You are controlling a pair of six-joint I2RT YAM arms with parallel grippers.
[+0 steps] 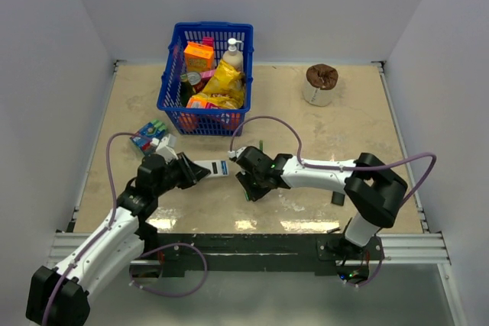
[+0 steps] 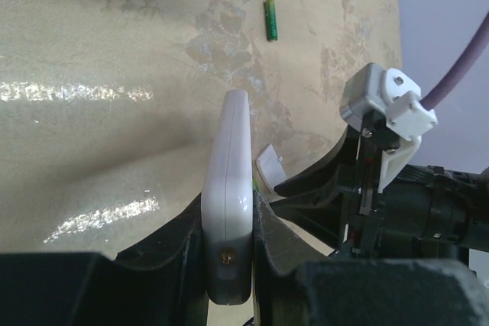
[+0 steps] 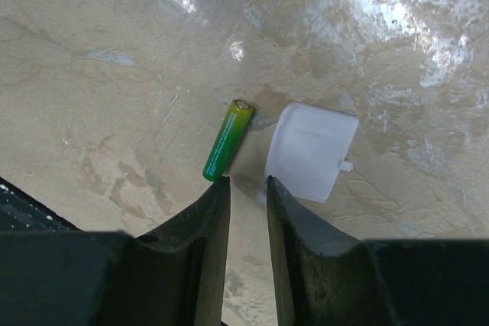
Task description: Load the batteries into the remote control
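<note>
My left gripper [image 1: 192,172] is shut on the white remote [image 2: 228,188], seen end-on in the left wrist view and level above the table. My right gripper [image 1: 248,187] is lowered over a green battery [image 3: 228,140] and the white battery cover [image 3: 309,150] lying beside it; its black fingertips are a little apart, just below the battery's end and the cover's corner, with nothing visible held between them. A second green battery [image 2: 270,20] lies farther back on the table.
A blue basket of groceries [image 1: 172,74] stands at the back, a brown-topped canister [image 1: 321,93] at back right, colourful packs [image 1: 145,135] at left, a dark object [image 1: 338,198] at right. The table's middle around the batteries is otherwise clear.
</note>
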